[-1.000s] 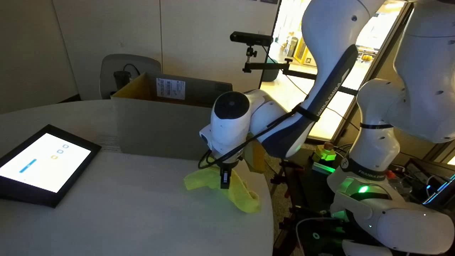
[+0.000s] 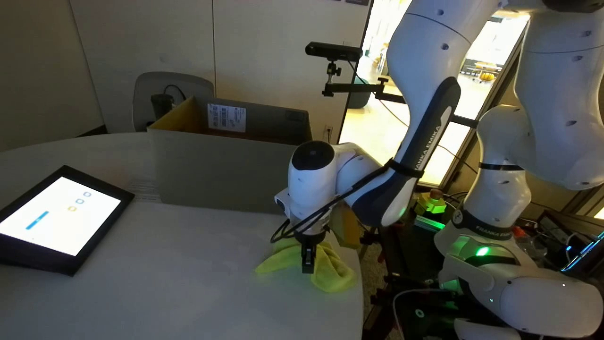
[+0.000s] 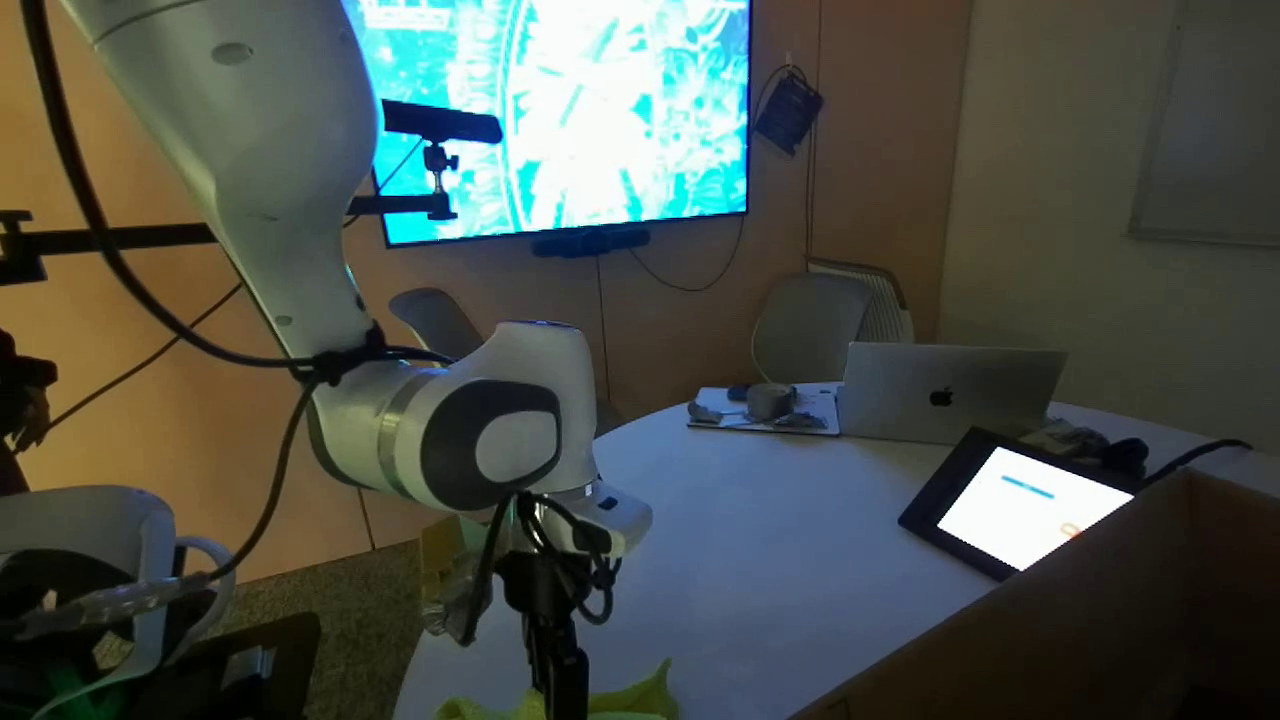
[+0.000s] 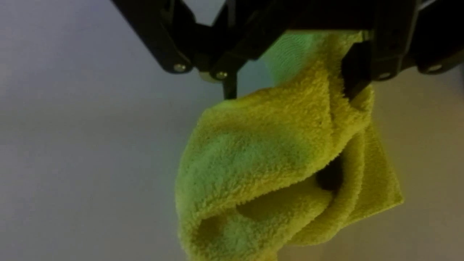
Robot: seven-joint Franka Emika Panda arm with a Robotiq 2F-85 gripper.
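A crumpled yellow-green cloth (image 2: 334,272) lies in folds near the right edge of the white table. My gripper (image 2: 308,266) points straight down over it. In the wrist view the gripper is open, its two fingers wide apart. The left finger (image 4: 230,85) comes down at the upper left edge of the cloth (image 4: 261,152); the right finger (image 4: 357,71) reaches in among the folds on the other side. Cloth lies across the space between them. From the second exterior side, only the upper parts of the cloth (image 3: 636,696) show around the fingers.
Behind the gripper stands a large open cardboard box (image 2: 226,175). A tablet-like screen (image 2: 62,215) is at the left, and a laptop (image 3: 948,390) sits farther off. The table's middle (image 2: 187,272) is clear; its right edge runs close beside the cloth.
My gripper has gone lower and slightly right, toward the table's front. The cloth has shifted the same way and is more bunched up around the fingers.
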